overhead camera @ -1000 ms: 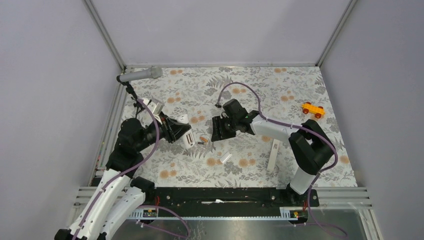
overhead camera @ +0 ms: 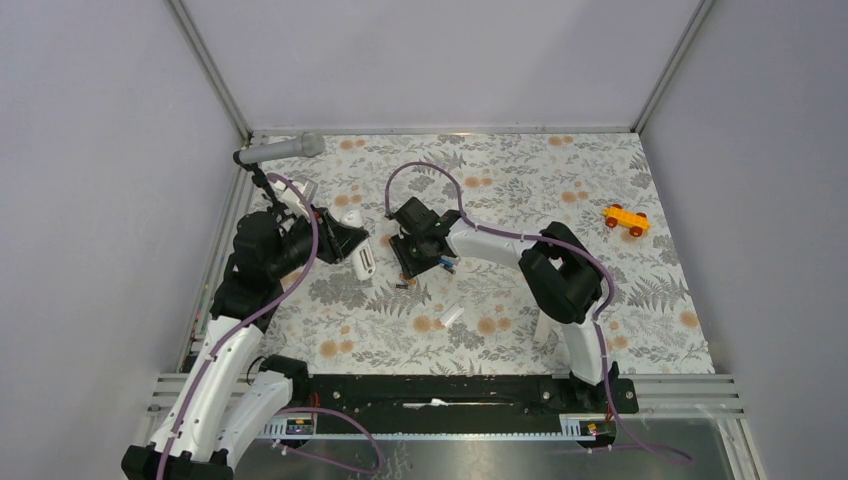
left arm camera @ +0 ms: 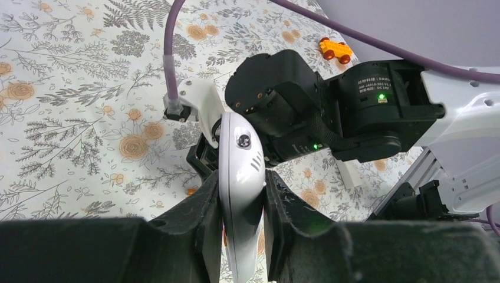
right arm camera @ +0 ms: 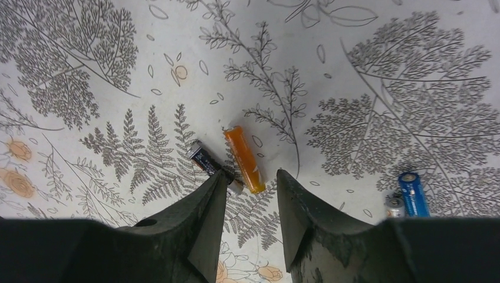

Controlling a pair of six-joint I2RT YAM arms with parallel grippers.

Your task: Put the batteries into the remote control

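My left gripper is shut on the white remote (left arm camera: 240, 165), held upright; in the top view it (overhead camera: 362, 255) shows its open battery slot. My right gripper hovers part open above two batteries on the cloth, an orange one (right arm camera: 245, 159) between and beyond its fingertips and a black one (right arm camera: 206, 160) just left of it. A blue battery (right arm camera: 414, 194) and a silver one (right arm camera: 395, 206) lie to the right in the right wrist view.
A yellow toy car (overhead camera: 625, 219) sits at the right of the table. A white piece (overhead camera: 452, 314) lies near the front. The back of the cloth is mostly clear.
Both arms have moved: the right gripper has gone left over the batteries, and the left gripper with the remote has shifted slightly back and left.
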